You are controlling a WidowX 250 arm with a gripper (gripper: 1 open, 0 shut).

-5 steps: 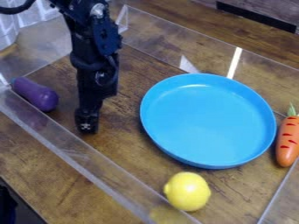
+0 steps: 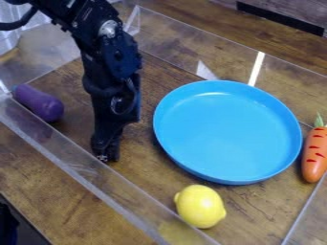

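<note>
The black robot gripper (image 2: 107,144) points straight down, low at the wooden floor left of the blue plate (image 2: 228,129); whether anything is between its dark fingers is hard to tell. A purple eggplant (image 2: 38,101) lies to its left by the clear wall. A yellow lemon (image 2: 200,205) sits in front of the plate. An orange carrot (image 2: 315,153) lies right of the plate.
Clear plastic walls (image 2: 90,170) cross the left and front of the board and run along the back and right. Bare wood (image 2: 179,57) is free behind the plate.
The gripper has moved slightly down toward the front. The plate, eggplant and carrot have not visibly moved, but the lemon has shifted slightly.
</note>
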